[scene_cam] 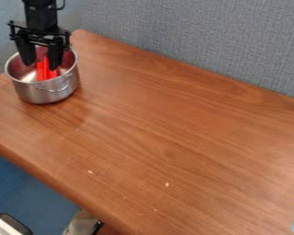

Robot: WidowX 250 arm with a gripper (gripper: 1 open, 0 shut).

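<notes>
A steel pot (45, 91) stands at the upper left of the wooden table, and a red object (48, 72) sits inside it. My black gripper (41, 57) is over the pot with its fingers reaching down to the rim and into the opening, near the red object. Whether the fingers hold it is unclear at this size.
The wooden table (175, 138) is bare to the right and in front of the pot. A grey padded wall (211, 46) runs along the back. Small pale specks lie on the table near the front edge.
</notes>
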